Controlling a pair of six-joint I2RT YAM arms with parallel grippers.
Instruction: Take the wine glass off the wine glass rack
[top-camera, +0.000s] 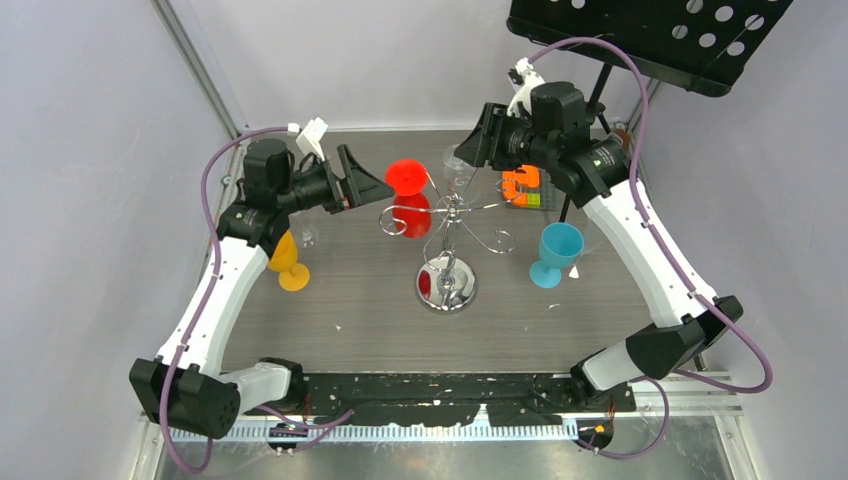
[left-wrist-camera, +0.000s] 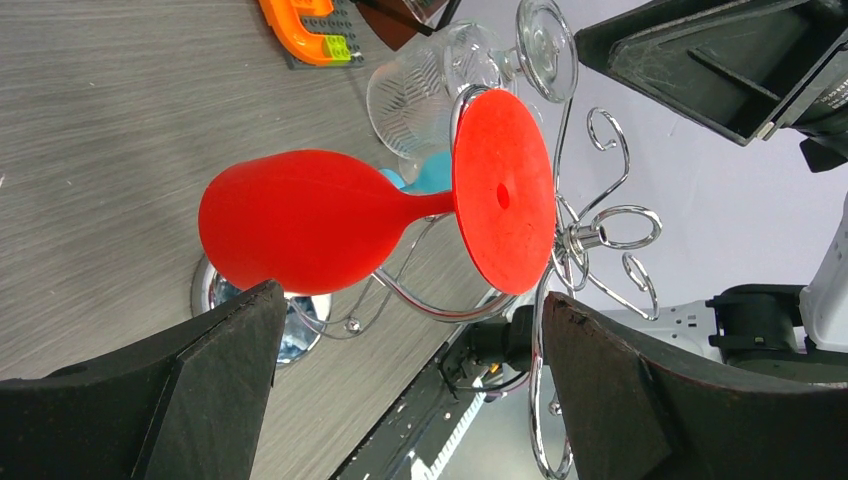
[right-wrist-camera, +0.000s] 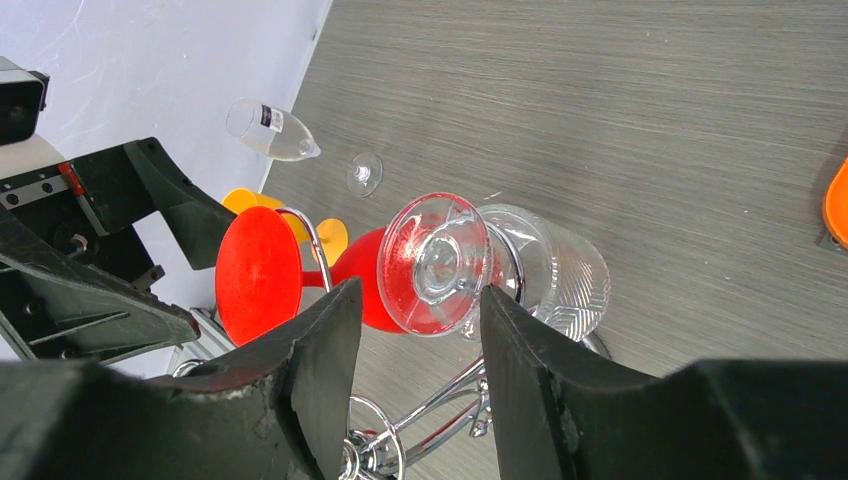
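The chrome rack (top-camera: 446, 285) stands mid-table, holding a red wine glass (top-camera: 410, 178) and a clear wine glass (left-wrist-camera: 430, 85). My left gripper (top-camera: 370, 180) stands open just left of the red glass, whose stem and foot lie between and beyond its fingertips in the left wrist view. My right gripper (top-camera: 470, 152) is above the clear glass at the rack's back; in the right wrist view its fingers are apart, just below the clear glass's foot (right-wrist-camera: 436, 265), with nothing visibly held.
A yellow glass (top-camera: 290, 262) stands left, a blue glass (top-camera: 556, 250) right, with clear glasses near each. An orange-and-grey toy (top-camera: 525, 190) lies at the back right, beside a black perforated stand (top-camera: 650, 30). The front table is clear.
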